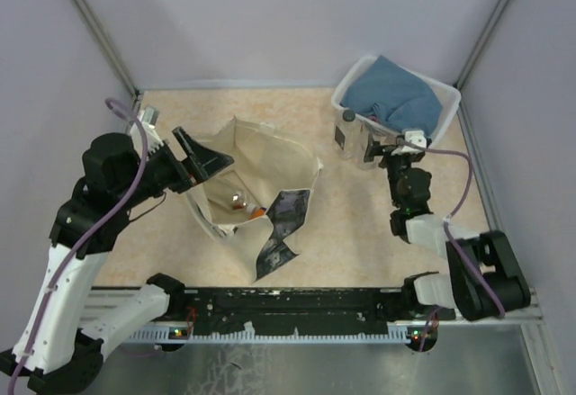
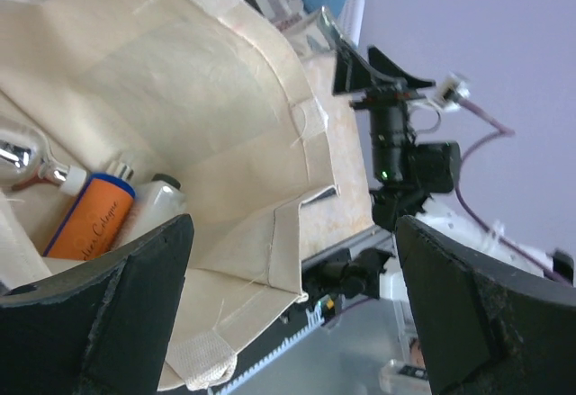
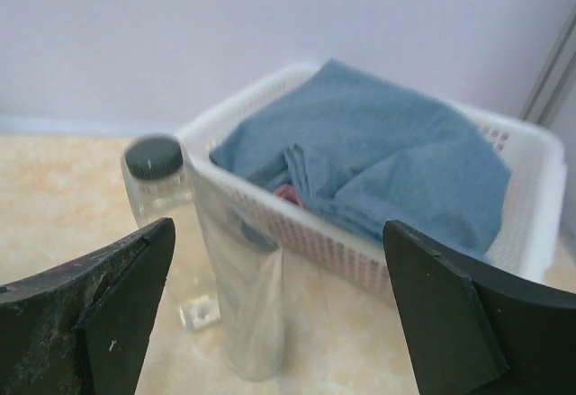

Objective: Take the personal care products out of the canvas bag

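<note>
The canvas bag [image 1: 274,157] stands open left of the table's middle. Inside it, the left wrist view shows an orange bottle [image 2: 94,219], a pale bottle with a dark cap [image 2: 155,208] and a shiny silver rounded bottle [image 2: 25,157]. My left gripper [image 1: 205,152] is over the bag's left part, open and empty. Outside the bag, a dark-capped bottle [image 3: 166,197] and a clear cylindrical container [image 3: 247,296] stand side by side before the white basket. Close in front of them is my right gripper [image 1: 389,148], open, with nothing held between its fingers.
Behind the two standing items is the white basket [image 3: 310,240], with a blue cloth [image 3: 378,157] in it. Bare tabletop [image 1: 351,242] lies between the bag and the right arm. Walls close off the back and sides.
</note>
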